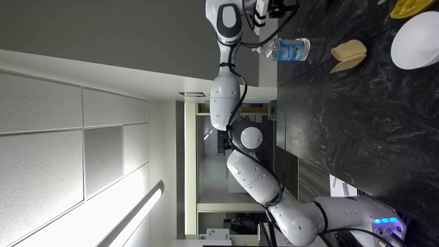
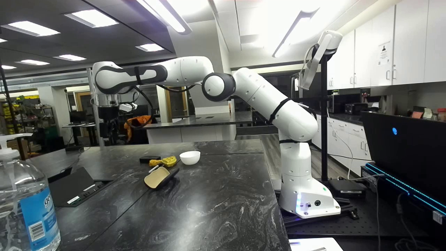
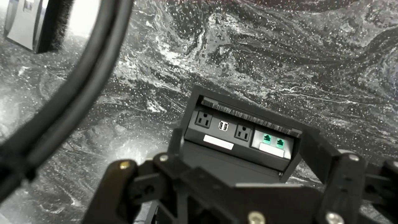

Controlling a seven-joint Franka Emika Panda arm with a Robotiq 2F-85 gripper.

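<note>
My gripper is open above the counter in the wrist view, its two black fingers wide apart with no object held between them. Below and beyond them lies a black pop-up socket box [image 3: 238, 128] with power, USB and green network ports. In exterior view 2 the gripper [image 2: 109, 133] hangs high at the left, clear of the counter. A white bowl [image 2: 190, 157], a yellow object [image 2: 169, 161] and a tan-lined black scoop-like piece [image 2: 155, 177] sit on the counter, away from the gripper.
A large clear pump bottle [image 2: 39, 217] with a blue label stands at the near left. Beside the yellow object is a small black block [image 2: 149, 159]. Much of the dark marbled counter [image 2: 225, 196] is bare. A cable [image 3: 93, 74] crosses the wrist view.
</note>
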